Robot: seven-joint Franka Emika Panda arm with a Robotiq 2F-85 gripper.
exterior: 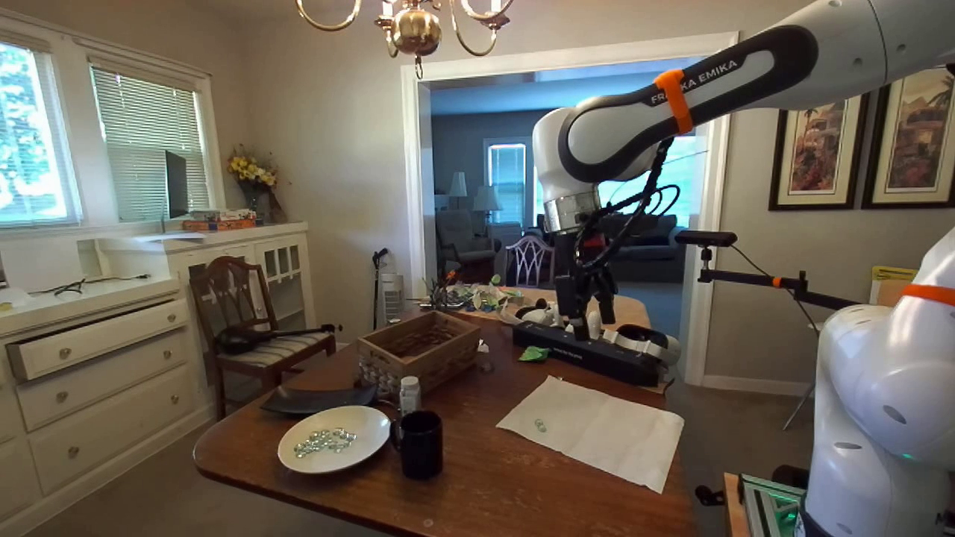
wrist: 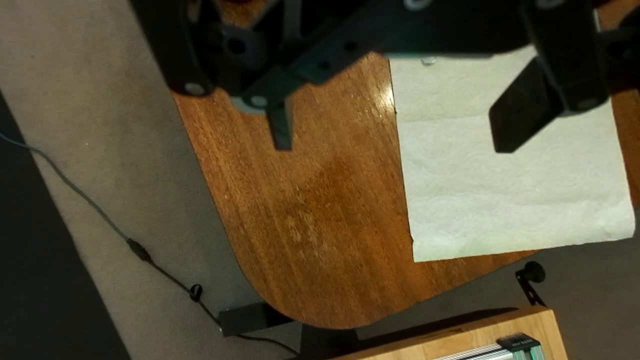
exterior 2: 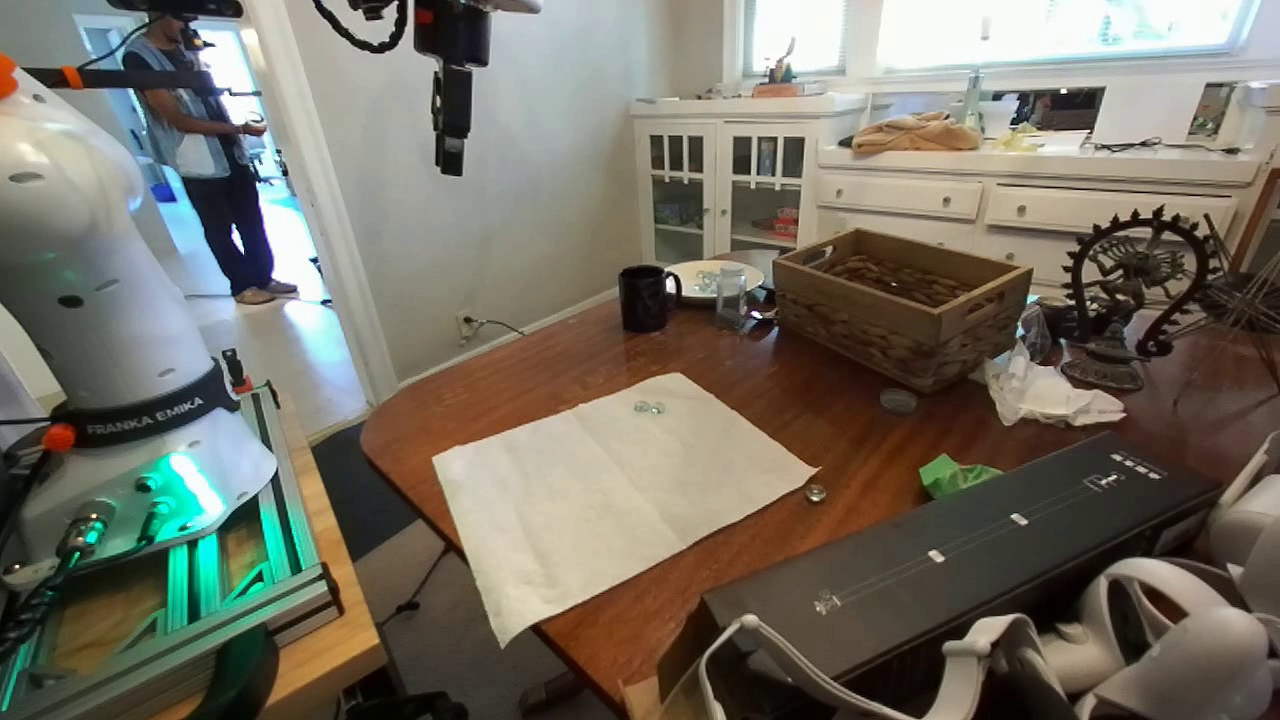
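Note:
High over the table hangs my gripper [exterior: 593, 318], its two fingers [wrist: 510, 123] spread wide apart with bare table and paper visible between them in the wrist view. A sheet of white paper [exterior: 600, 437] lies flat below. A small cluster of clear glass beads [exterior: 539, 425] rests on the paper; in exterior view 2 these beads [exterior 2: 649, 408] sit near its far edge. One edge of a bead [wrist: 428, 60] peeks out beneath the gripper body in the wrist view. Many more glass pieces [exterior: 324, 440] fill the middle of a white plate [exterior: 362, 458].
Near the plate stand a black mug [exterior: 421, 446] and a clear bottle [exterior: 409, 394]. Behind them is a woven basket [exterior: 418, 350]. A long black box [exterior 2: 960, 576] and white headset gear [exterior 2: 1152, 636] border the paper's other side. One round glass piece [exterior 2: 816, 493] lies off the paper.

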